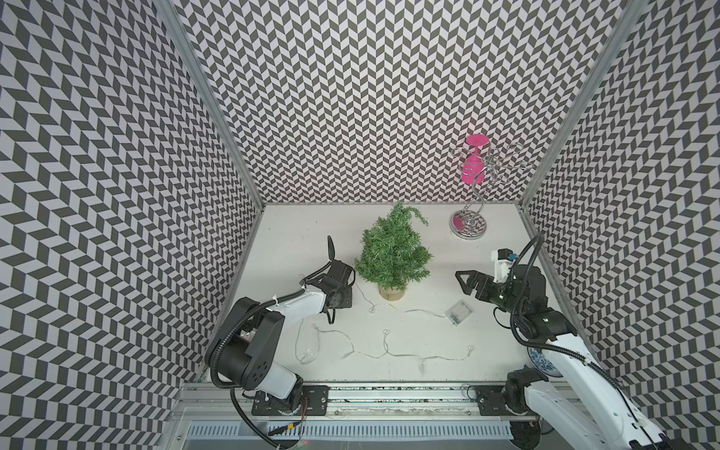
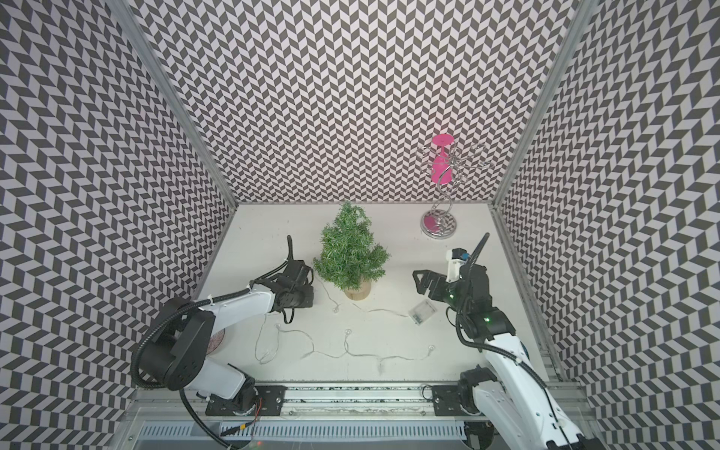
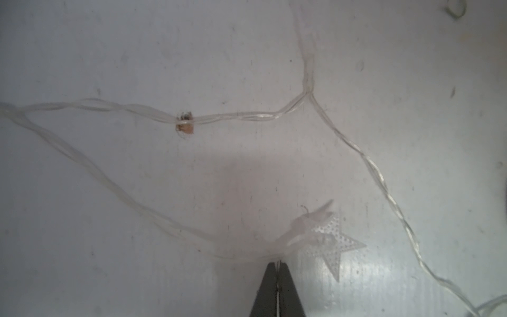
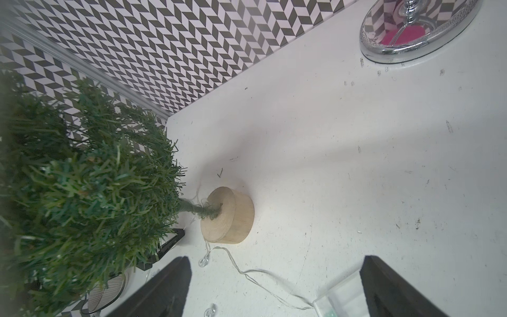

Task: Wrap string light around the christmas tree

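Observation:
The green christmas tree (image 1: 393, 251) stands upright on a round wooden base (image 4: 227, 214), mid-table. A clear string light (image 1: 386, 352) lies loosely on the table in front and to the left of it, leading to a clear battery box (image 1: 458, 311). In the left wrist view my left gripper is shut, its tips against or just above a strand beside a clear star (image 3: 338, 245); whether the strand is pinched I cannot tell. My right gripper is open right of the tree, nothing between its fingers. The tree hides part of the left arm from the right wrist.
A chrome stand (image 1: 468, 223) with a pink goblet (image 1: 474, 168) is at the back right. A blue-patterned dish (image 1: 543, 361) sits partly hidden beneath the right arm. Bare tabletop lies between tree and stand, and at the back left.

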